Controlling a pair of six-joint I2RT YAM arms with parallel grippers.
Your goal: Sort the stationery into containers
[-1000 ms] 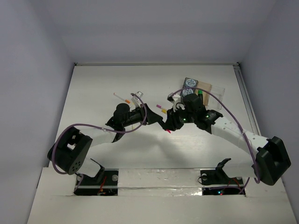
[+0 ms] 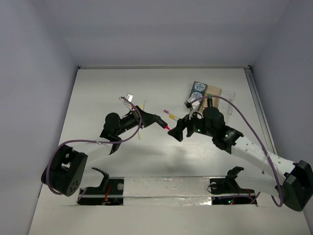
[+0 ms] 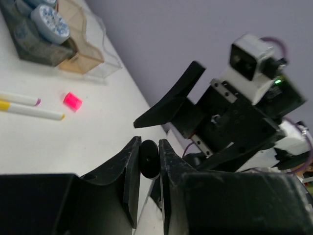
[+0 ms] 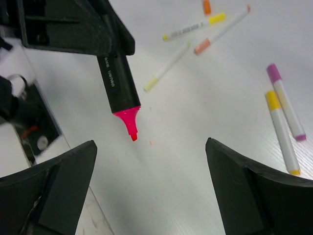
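A black highlighter (image 4: 117,83) with a bare pink tip (image 4: 129,120) is in my left gripper (image 2: 160,122), which is shut on it. From the left wrist view only the pen's dark end (image 3: 149,159) shows between the fingers. My right gripper stands open and empty just beyond that tip, apart from it. A small pink cap (image 3: 72,101) appears near two white pens, one with a yellow end (image 3: 34,110) and one with a purple end (image 4: 288,108). Several more pens, such as a yellow-capped one (image 4: 195,27), lie scattered on the left side.
At the back right stand a dark container with round lids (image 2: 198,90), a tan container (image 2: 213,90) and a clear one (image 2: 230,95). The right arm partly covers them from above. Both grippers are close together mid-table; the front table surface (image 2: 151,159) is clear.
The grippers were together around the highlighter; now they are apart. My left arm has drawn back left, my right gripper has shifted slightly toward the front, and the pink tip shows between them.
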